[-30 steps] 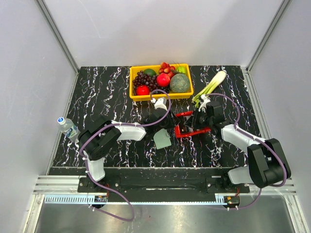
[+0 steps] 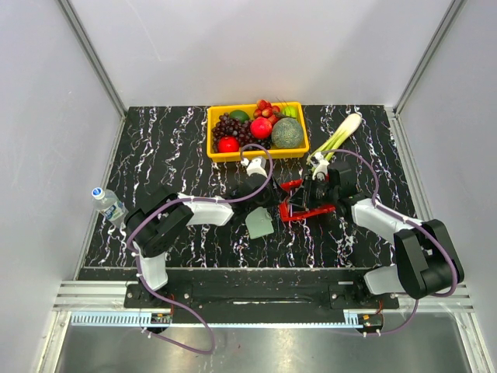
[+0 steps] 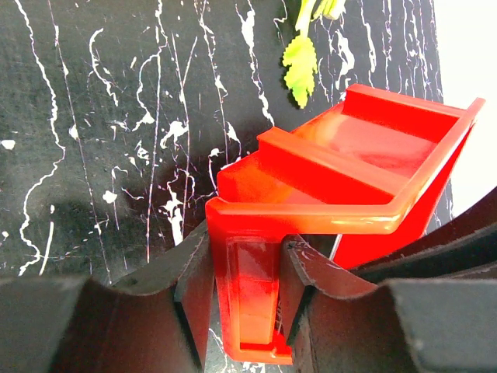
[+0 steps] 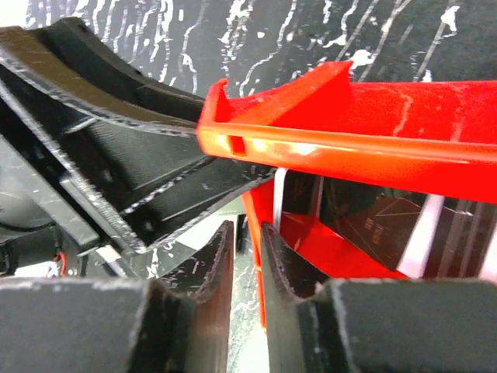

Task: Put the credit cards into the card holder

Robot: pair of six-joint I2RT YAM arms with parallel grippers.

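The red card holder (image 2: 293,214) lies on the dark marbled table between the two arms. My left gripper is around the holder's end post, a finger on each side, with the red plastic between them. At the holder, my right gripper stands part open at the end wall; one finger is outside it and the other on the inner side. A thin pale card edge (image 4: 279,200) stands just past the right fingertips, not clearly between them. Dark cards (image 4: 380,225) show inside the holder, partly hidden by its rim.
A pale green flat piece (image 2: 259,223) lies left of the holder. Behind are a yellow fruit crate (image 2: 225,156) and a leafy stalk (image 2: 342,132). A water bottle (image 2: 109,207) stands at far left. Table room is free front right.
My right gripper has shifted slightly left and toward the near side over the holder. The left arm has stayed in place, and the holder looks nearly unmoved.
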